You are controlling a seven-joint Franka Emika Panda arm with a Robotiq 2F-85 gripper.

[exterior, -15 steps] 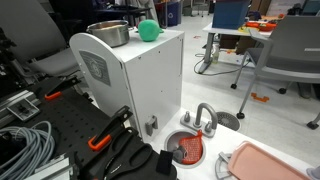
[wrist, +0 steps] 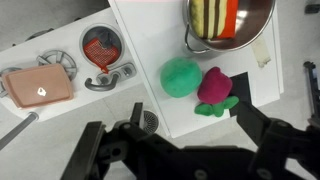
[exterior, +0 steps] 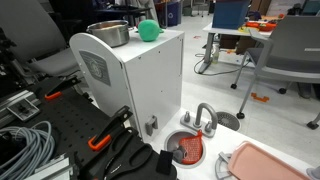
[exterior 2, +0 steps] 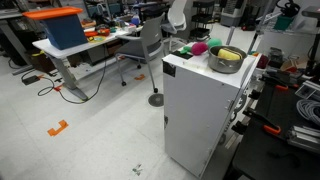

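Observation:
My gripper is open in the wrist view, its two black fingers (wrist: 97, 150) far apart, with nothing held between them. Beyond the gap, a round green object (wrist: 180, 77) lies on a white top. Touching or very near it is a magenta vegetable-like object (wrist: 214, 86) with green leaves (wrist: 217, 106). A metal pot (wrist: 229, 42) holds a yellow-and-brown striped piece (wrist: 210, 17) and something orange. Exterior view 2 shows the same pot (exterior 2: 226, 61) on the tall white cabinet (exterior 2: 190, 120), beside the magenta object (exterior 2: 198, 48).
Low beside the cabinet is a small sink (exterior: 187, 148) with a red item (exterior: 197, 136) in it and a faucet (exterior: 206, 112). A pinkish tray (exterior: 265, 163) lies to its right. Coiled cable (exterior: 25, 148) rests on the dark table. Behind stand grey chairs (exterior: 285, 60).

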